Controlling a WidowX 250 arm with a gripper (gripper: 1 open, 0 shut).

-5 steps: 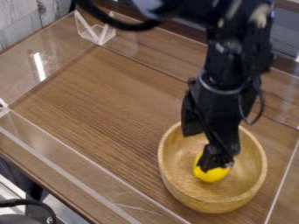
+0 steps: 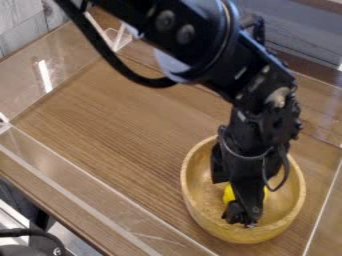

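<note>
My black gripper (image 2: 243, 188) reaches down into a round tan bowl (image 2: 203, 210) at the lower right of the camera view. Its fingers are around a small yellow object (image 2: 234, 192) in the bowl, which they mostly hide. I cannot tell whether they are closed on it.
The wooden tabletop (image 2: 107, 130) is clear to the left and behind the bowl. Light edges border the table at the upper left and along the back right. Black cables show at the lower left corner.
My gripper has moved down into the bowl and over the yellow object, covering most of it. The bowl stays in about the same place.
</note>
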